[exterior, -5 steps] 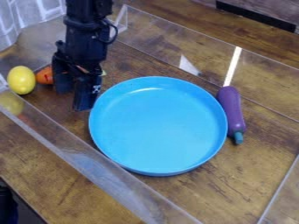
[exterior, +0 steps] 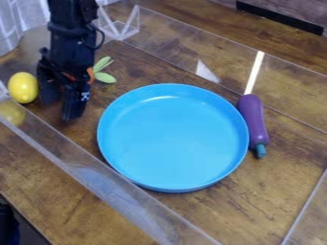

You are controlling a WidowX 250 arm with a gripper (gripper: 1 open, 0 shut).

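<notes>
My dark gripper (exterior: 64, 91) is low at the left, just right of a yellow lemon (exterior: 23, 87). An orange carrot (exterior: 91, 74) with green leaves (exterior: 103, 72) lies partly hidden behind it. The fingers are dark and overlap; whether anything sits between them I cannot tell. A large blue plate (exterior: 173, 137) lies in the middle, right of the gripper. A purple toy eggplant (exterior: 253, 124) with a teal tip lies right of the plate.
Clear plastic walls (exterior: 147, 211) border the wooden table (exterior: 255, 206). The table behind the plate is largely clear.
My gripper has shifted left toward the lemon, uncovering more of the carrot's leaves and covering its left part.
</notes>
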